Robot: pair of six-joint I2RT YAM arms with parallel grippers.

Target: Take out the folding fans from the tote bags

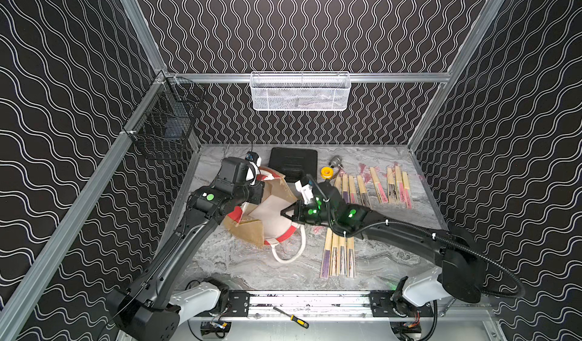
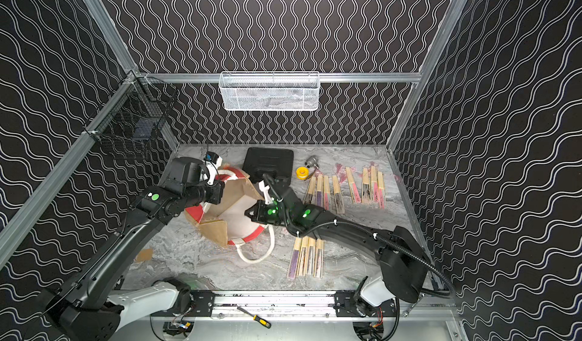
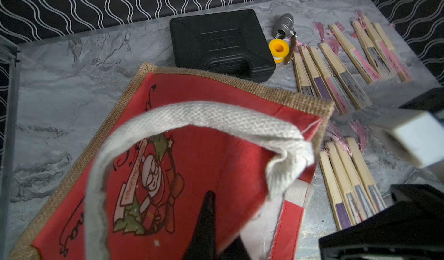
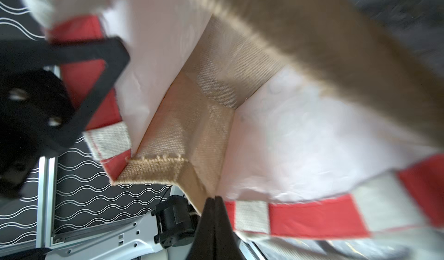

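The red tote bag (image 3: 185, 167) with burlap edges and white rope handles gapes on the left half of the table. My left gripper is shut on its red upper wall. At the bag's mouth my right gripper has its fingertips together and empty, over the pale lining (image 4: 286, 144). No fan shows in the visible part of the bag; some of the interior is hidden. Folding fans with pink tassels lie on the table to the right: a back group (image 1: 348, 189), a far-right group (image 1: 400, 183), and a front group (image 1: 336, 256) partly under the right arm.
Behind the bag lies a black case (image 3: 222, 40). A yellow tape roll (image 3: 278, 49) and a metal fitting (image 3: 283, 26) sit beside it. A white wire basket (image 1: 300, 92) hangs on the back wall. Bare table surrounds the bag's front side.
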